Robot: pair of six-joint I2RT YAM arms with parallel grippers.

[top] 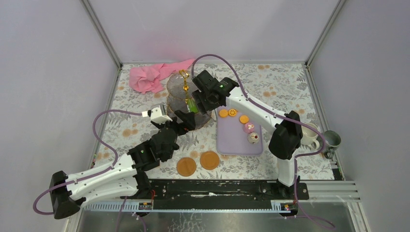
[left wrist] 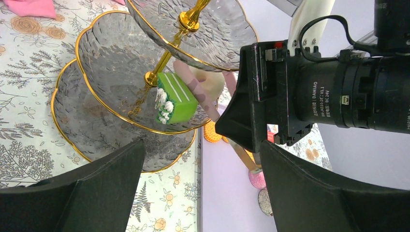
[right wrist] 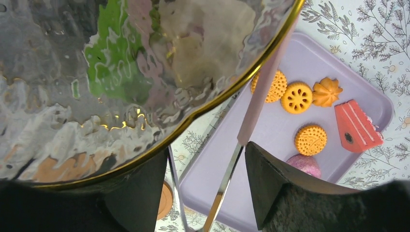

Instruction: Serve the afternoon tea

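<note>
A three-tier glass stand with gold rims (top: 176, 87) holds a green cake slice (left wrist: 176, 101) on its middle tier, beside a pale round treat (left wrist: 212, 86). My right gripper (top: 203, 108) reaches into the stand there, the pink-tipped tongs it holds around or against the pale treat; the glass blurs this in the right wrist view, so the tongs' grip is unclear. My left gripper (top: 186, 121) is open at the stand's front left, with nothing between its fingers.
A lilac tray (top: 239, 140) at the right holds biscuits, a pink cake slice (right wrist: 358, 128) and round treats. A pink cloth (top: 147, 77) lies at the back left, cups (top: 331, 142) at the far right, two wooden coasters (top: 209, 160) in front.
</note>
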